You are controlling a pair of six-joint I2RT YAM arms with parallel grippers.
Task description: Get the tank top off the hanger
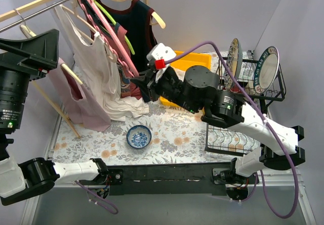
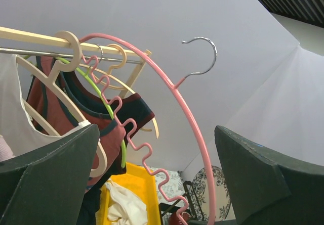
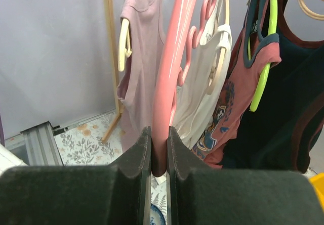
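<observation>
A pink hanger (image 2: 195, 119) with a metal hook and no garment on it is held by its end; my right gripper is shut on it. In the top view the hanger (image 1: 109, 25) slants up and left from my right gripper (image 1: 142, 81), in front of the hanging clothes. My left gripper stands open, the hanger's far part showing beyond its fingers (image 2: 45, 174); in the top view it is at the left edge. A cream top (image 1: 177, 73) lies in the yellow bin (image 1: 195, 61), partly hidden by the right arm.
Clothes on wooden and green hangers, among them a white top (image 1: 93, 63) and a pinkish one (image 1: 83, 103), hang from the rack (image 1: 35, 7). A blue-and-white bowl (image 1: 138, 136) sits on the table. At right stands a dish rack (image 1: 277, 91) with plates.
</observation>
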